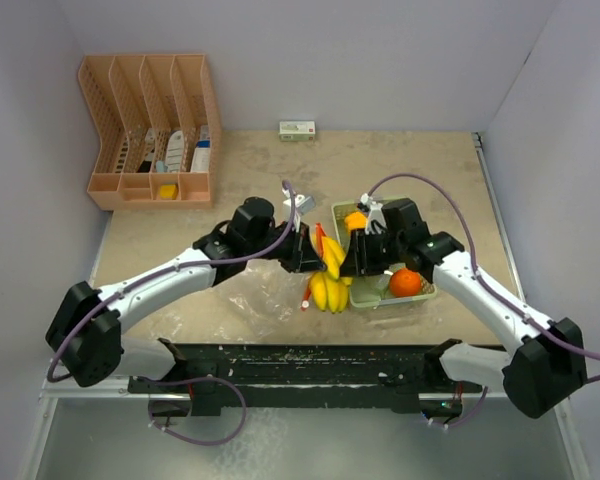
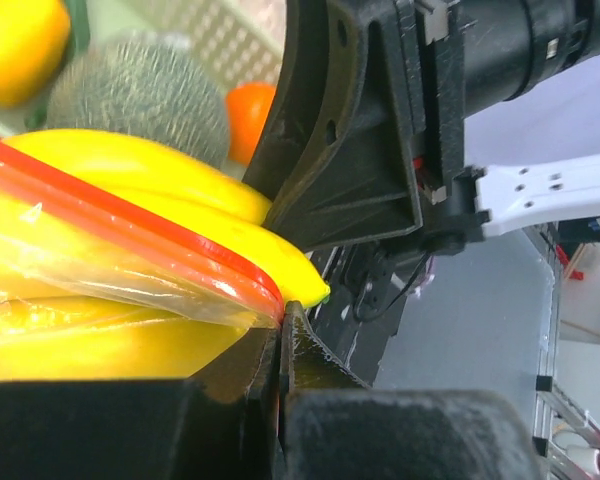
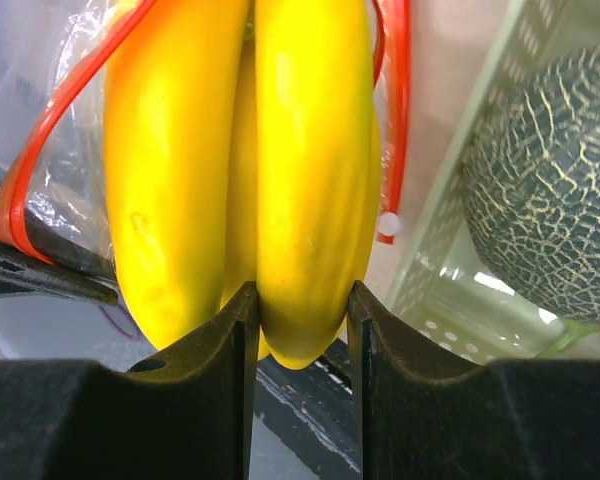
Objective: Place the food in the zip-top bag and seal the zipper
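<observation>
A yellow banana bunch (image 1: 330, 295) is partly inside the clear bag with red zipper (image 2: 140, 230), left of the green crate. My left gripper (image 1: 315, 262) is shut on the bag's red zipper edge (image 3: 25, 200), beside the bananas. My right gripper is shut on the tip of a banana (image 3: 310, 150), held vertically in the right wrist view. Parts of the bag are hidden behind the bananas and arms.
The green crate (image 1: 390, 303) holds an orange fruit (image 1: 405, 282), a yellow item and a round netted melon (image 3: 550, 180). An orange organizer (image 1: 115, 185) stands at back left; a small box (image 1: 297, 130) at the back.
</observation>
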